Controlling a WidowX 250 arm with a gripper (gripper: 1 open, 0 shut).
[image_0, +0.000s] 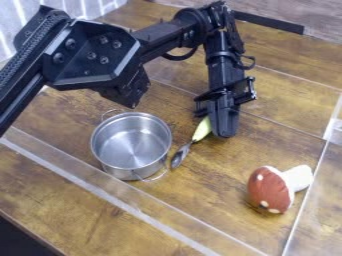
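Note:
My black gripper points down at the middle of the table, low over a pale yellow-green elongated object that partly shows beneath it. Whether its fingers are open or shut is hard to make out. A metal spoon lies just below that object, beside a steel pot with two wire handles. A red-and-white toy mushroom lies on its side at the lower right.
The wooden table has clear strips of tape or edging across the left front and along the right. Free table surface lies behind the gripper and at the front.

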